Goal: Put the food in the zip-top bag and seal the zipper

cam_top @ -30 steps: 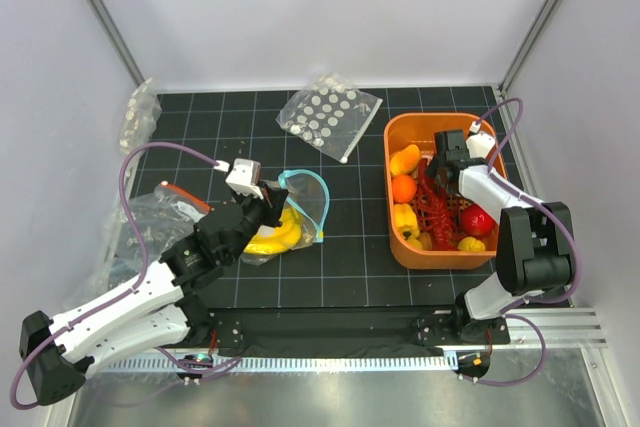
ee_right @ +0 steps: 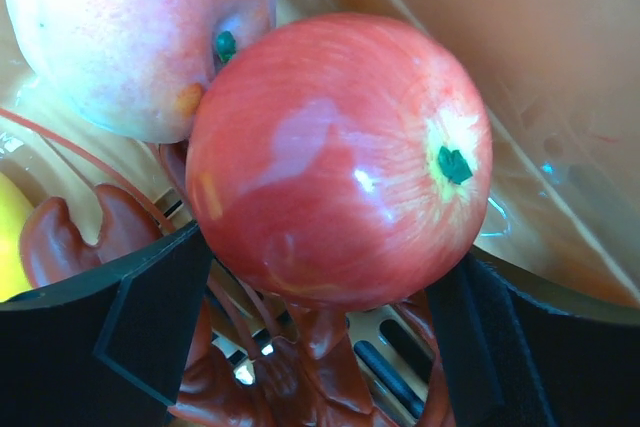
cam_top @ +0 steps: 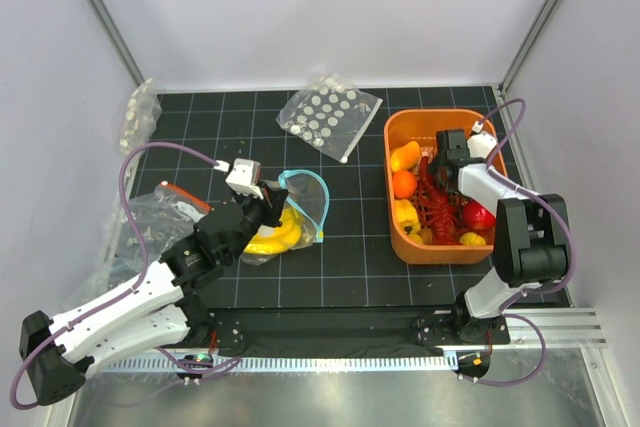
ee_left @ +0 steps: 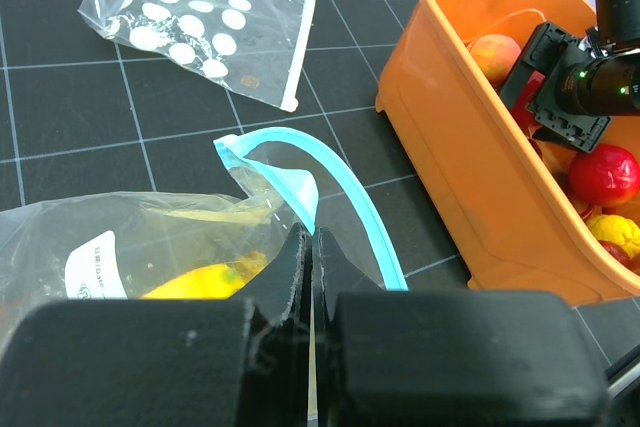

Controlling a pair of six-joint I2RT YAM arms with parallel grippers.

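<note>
My left gripper is shut at the light-blue zipper edge (ee_left: pixel 370 217) of a clear bag (ee_left: pixel 100 237) holding yellow food (ee_left: pixel 195 282), seemingly bananas in the top view. My right gripper (cam_top: pixel 450 162) is down in the orange bin (cam_top: pixel 398 242); in the right wrist view its two fingers stand apart on either side of the lower part of a red apple or tomato (ee_right: pixel 330 157), and whether they grip it cannot be told. A pink fruit (ee_right: pixel 120 37) lies beside it, with red crayfish-like items (ee_right: pixel 300 367) below.
The bin also holds peppers, an orange (cam_top: pixel 404 184) and other produce. A dotted bag (cam_top: pixel 325 117) lies flat at the back. More clear bags (cam_top: pixel 150 232) lie at the left. The mat between bag and bin is clear.
Very little differs in the top view; the right arm has shifted very slightly. My left arm is unmoved.
</note>
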